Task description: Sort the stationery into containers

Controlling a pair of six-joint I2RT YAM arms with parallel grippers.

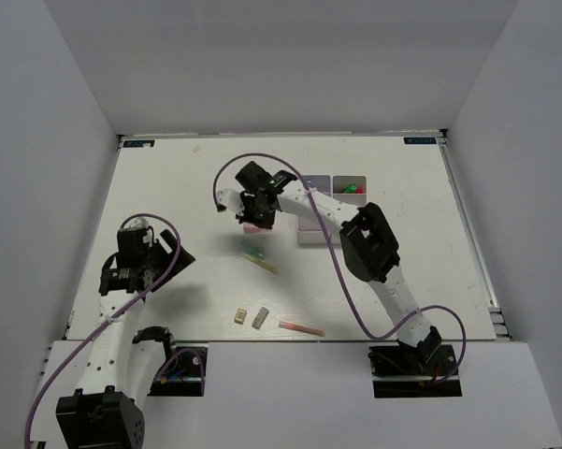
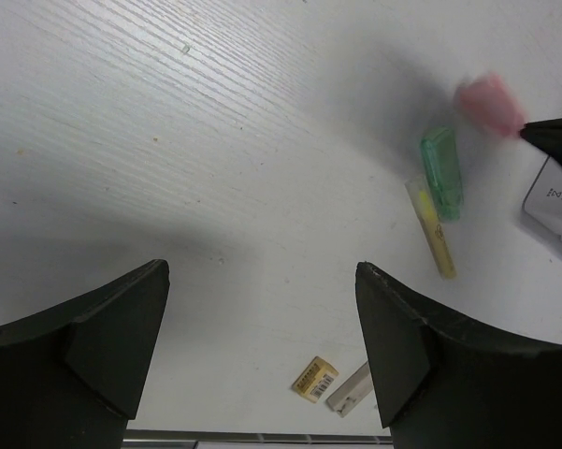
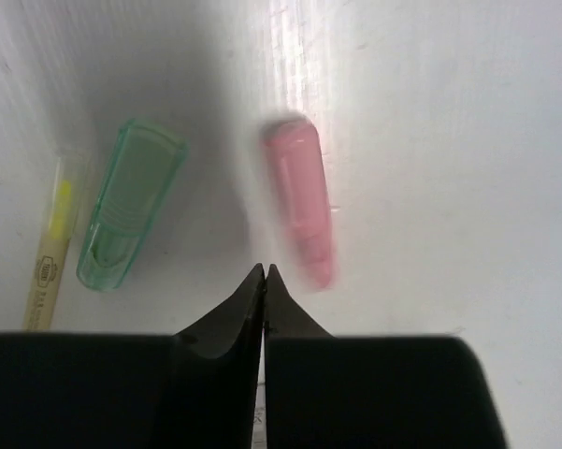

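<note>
A pink stick-like item [image 3: 304, 187], blurred, shows just beyond the fingertips of my right gripper, which is shut with nothing visible between its fingers. From above, the same pink item [image 1: 252, 228] peeks out under that gripper. Close by lie a green translucent item [image 3: 131, 201] and a yellowish stick [image 2: 432, 229], side by side. Over the left of the table, my left gripper is open and empty. Toward the front edge are an eraser-like block [image 1: 240, 316], a grey block [image 1: 260, 318] and a red stick [image 1: 302, 328].
A pale divided container [image 1: 313, 237] stands right of centre, partly covered by the right arm. A green item [image 1: 350, 188] is in its back right compartment. Bare table lies to the far right and back left.
</note>
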